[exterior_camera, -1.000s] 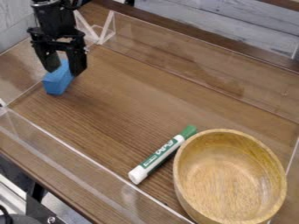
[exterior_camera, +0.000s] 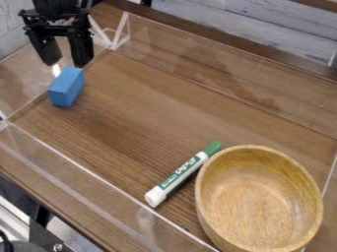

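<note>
My black gripper hangs at the upper left, above a blue block on the wooden table. Its two fingers are spread apart, with the block below them and nothing seen between them. A green-and-white marker lies diagonally in the lower middle. A round yellow wooden bowl sits at the lower right, beside the marker.
A clear low barrier runs along the lower-left edge, and a white frame piece stands at the back left. The middle and back right of the table are clear.
My gripper has risen away from the blue block and moved slightly left; the block is now fully uncovered. The marker and bowl have not moved.
</note>
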